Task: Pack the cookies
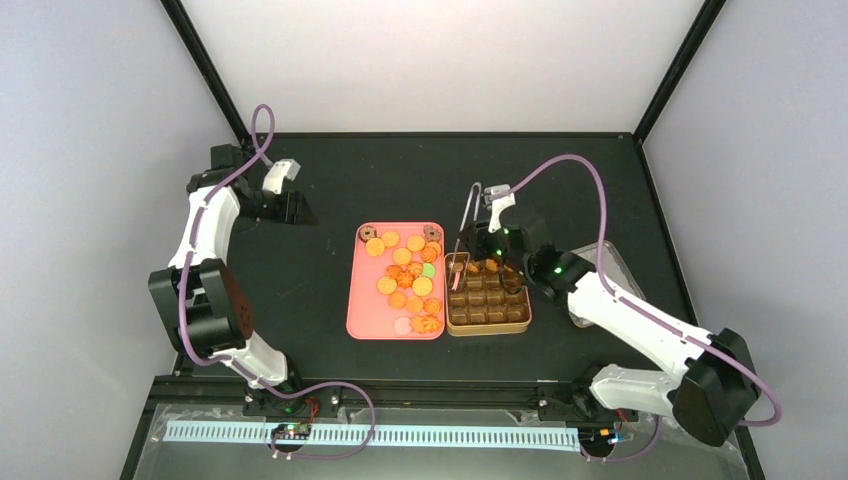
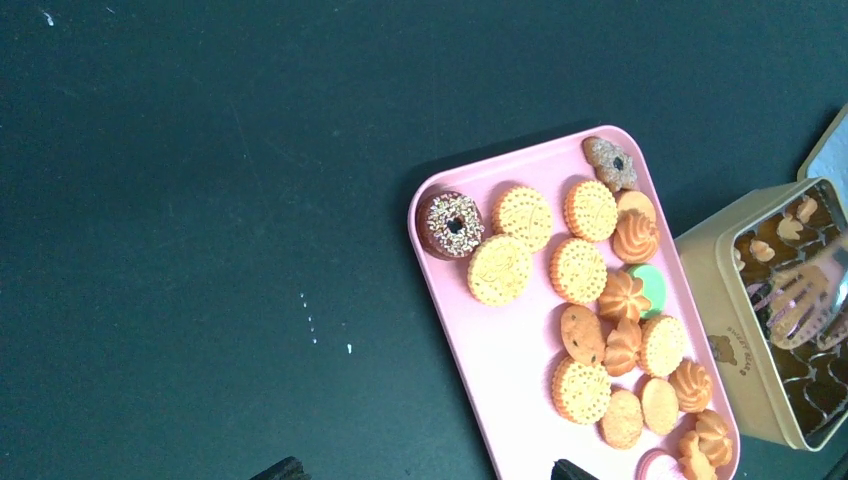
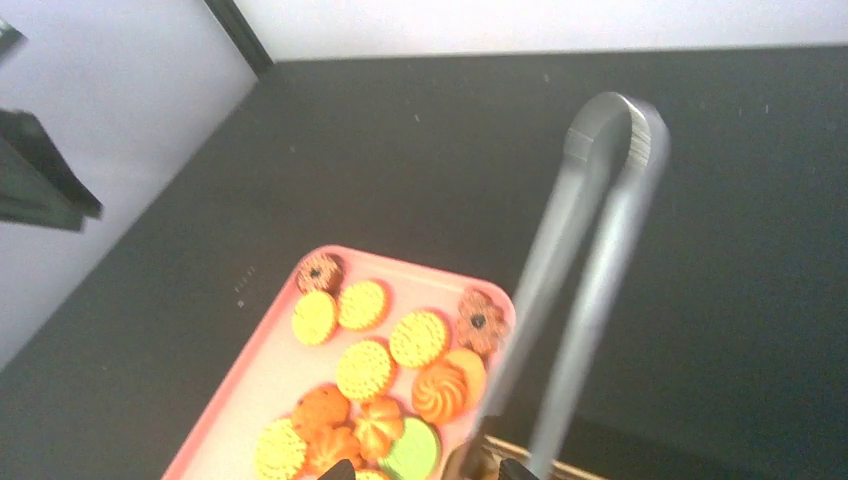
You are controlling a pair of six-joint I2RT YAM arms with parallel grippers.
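Note:
Round, flower-shaped and swirled cookies (image 1: 403, 257) lie on the pink tray (image 1: 365, 300) left of centre. Right beside it stands the gold box (image 1: 488, 328) with a grid of compartments; a few small cookies lie towards its back. Over the box's left part, my right gripper (image 1: 472, 240) is around silver tongs (image 3: 612, 250), their loop sticking up and back. The tongs' slotted ends (image 2: 795, 305) reach into the box; whether a cookie is between them is unclear. Away from the tray at the far left, my left gripper (image 1: 308, 209) has its fingers (image 2: 278, 469) apart, nothing between them.
Behind the right forearm lies a clear container or lid (image 1: 622, 270), partly hidden. The dark table (image 1: 390, 180) is bare behind the tray and between it and the left arm.

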